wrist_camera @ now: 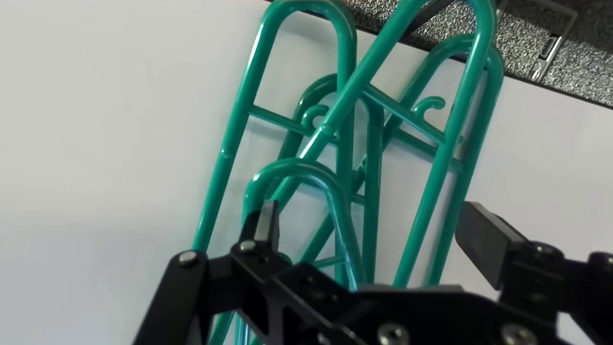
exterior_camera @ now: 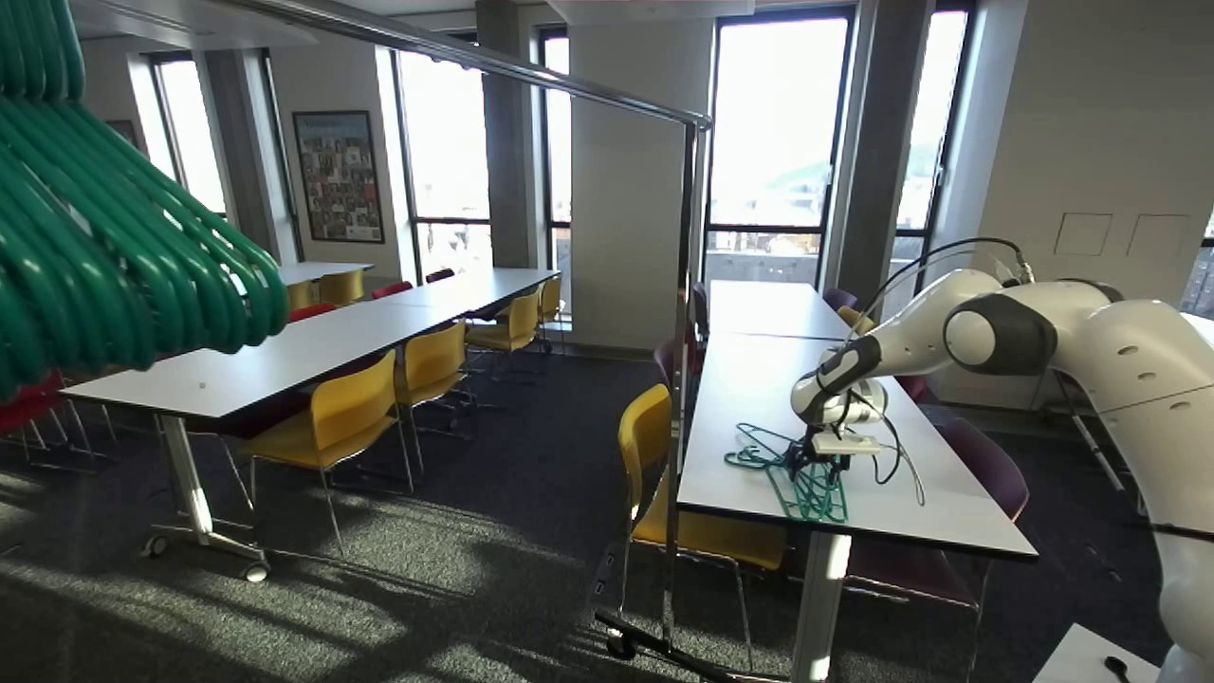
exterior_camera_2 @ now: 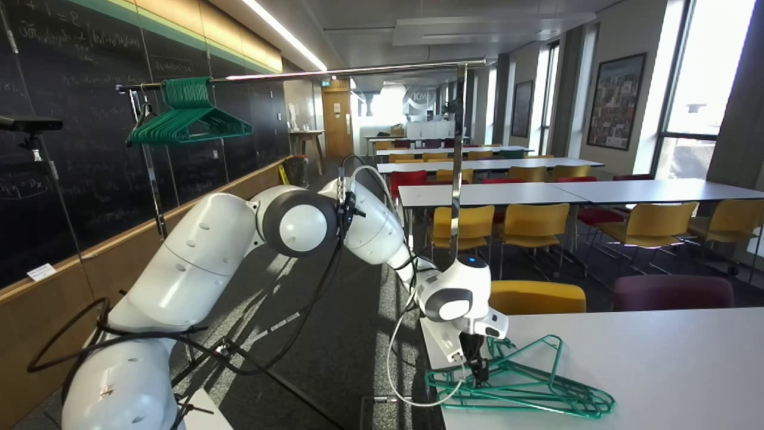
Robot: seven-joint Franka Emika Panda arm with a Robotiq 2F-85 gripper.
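Observation:
Several green plastic hangers (wrist_camera: 339, 132) lie tangled in a pile on the white table (wrist_camera: 103, 143). In the wrist view my gripper stands open over the pile, its two black fingertips (wrist_camera: 480, 241) wide apart. Hanger bars cross the space between them, and one rounded hanger end passes close by the left finger. Whether that finger touches it, I cannot tell. From the side, the gripper (exterior_camera_2: 474, 369) is low among the hangers (exterior_camera_2: 558, 390). In the first exterior view the pile (exterior_camera: 814, 489) is near the table's front edge, partly hidden by the gripper.
A metal rail (exterior_camera_2: 344, 72) on a post (exterior_camera_2: 456, 165) carries a row of green hangers (exterior_camera_2: 190, 118) at its far end. The post rises beside the table. Yellow chairs (exterior_camera: 646, 455) stand close to it. Farther back, the tabletop (exterior_camera: 751, 364) is bare.

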